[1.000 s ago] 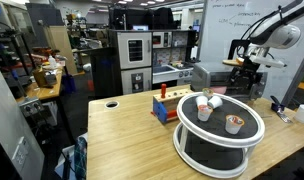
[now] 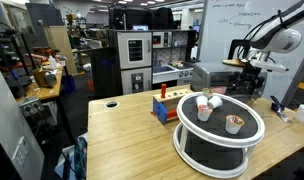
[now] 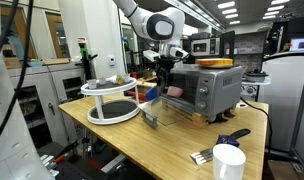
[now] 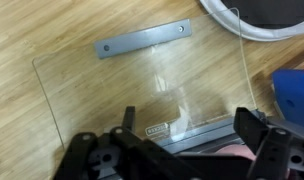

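Observation:
My gripper is open, its black fingers spread wide with nothing between them. Under it in the wrist view lies a clear glass door [image 4: 102,85], lowered flat over the wooden table, with a metal handle [image 4: 144,38] along its outer edge. The door belongs to the silver toaster oven [image 3: 214,92], which stands open in exterior view 2. Inside the oven sits something pink [image 3: 175,92], partly visible at the bottom of the wrist view, behind the right finger. The white arm [image 2: 279,41] reaches in above the oven's front.
A round two-tier stand [image 2: 214,158] carries several cups. Beside it is a red and blue rack [image 2: 170,107]. An orange dish [image 3: 214,62] tops the oven. A white mug [image 3: 229,163] and utensils [image 3: 214,154] lie in front of the oven. Bare table [image 2: 122,140] spreads left of the stand.
Over the last second the arm has shifted a little to the right in exterior view 1. The stand, cups and rack have not moved.

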